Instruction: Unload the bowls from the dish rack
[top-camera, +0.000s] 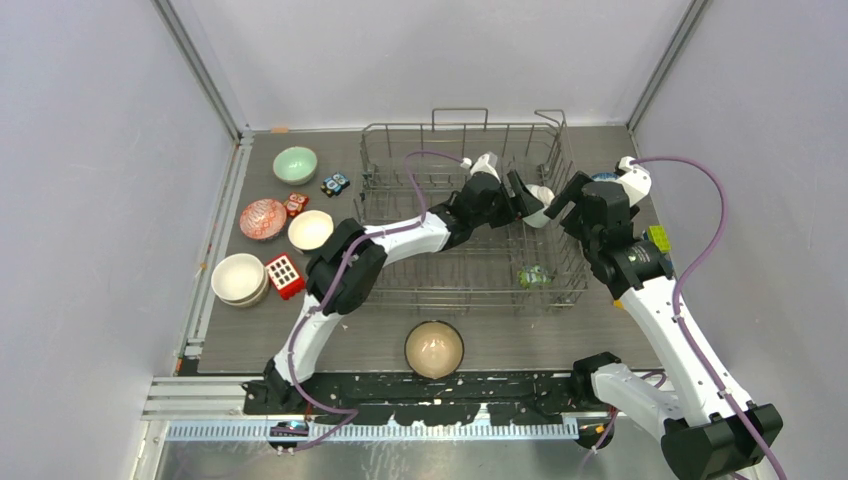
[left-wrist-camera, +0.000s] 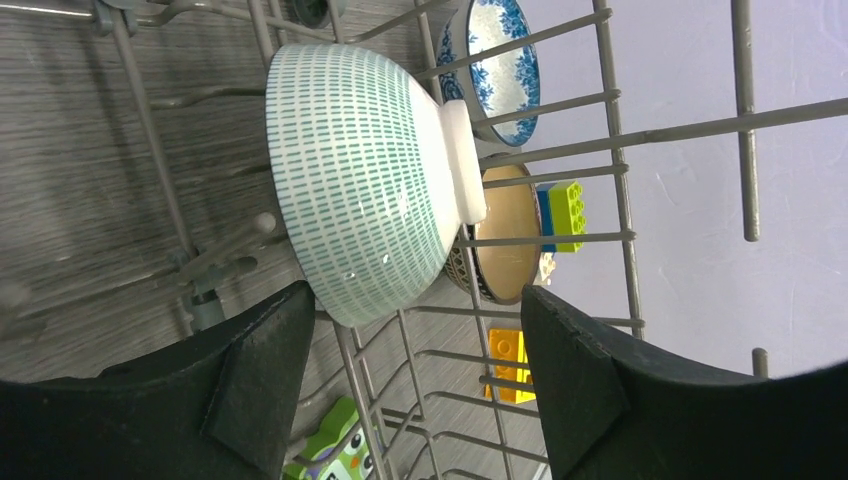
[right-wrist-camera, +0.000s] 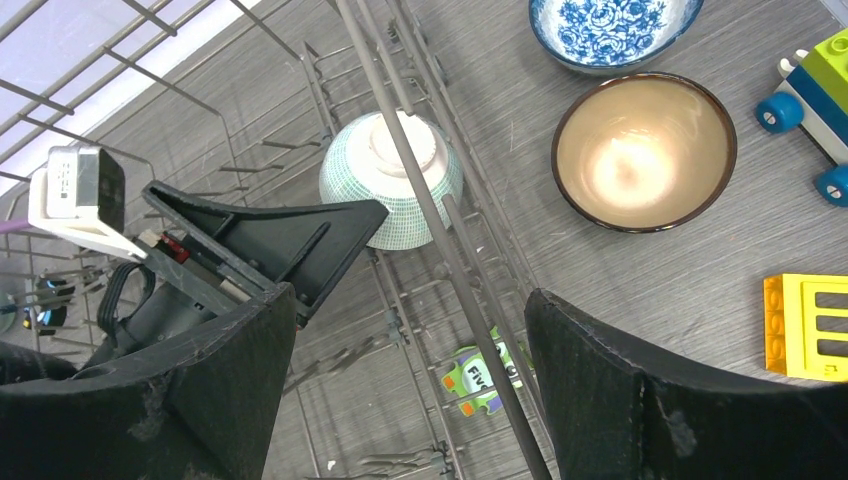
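Observation:
A white bowl with a green-blue check pattern (left-wrist-camera: 360, 190) sits tipped on its side in the right part of the dish rack, its foot toward the rack's right wall. My left gripper reaches in beside it. Its fingers stand apart in the left wrist view; one fingertip overlaps the bowl's rim, while the other appears clear of it. Whether they bear on the bowl cannot be told. My right gripper is partly open above the rack's right edge, nothing between its fingers except wires seen beyond.
The wire rack (top-camera: 430, 290) fills the middle. A brown bowl (right-wrist-camera: 645, 150) and a blue-flowered bowl (right-wrist-camera: 612, 35) stand right of it. Several bowls, including a green one (top-camera: 295, 165), are at left; a tan bowl (top-camera: 434, 349) is in front. A green toy (right-wrist-camera: 485, 375) lies within the rack's outline.

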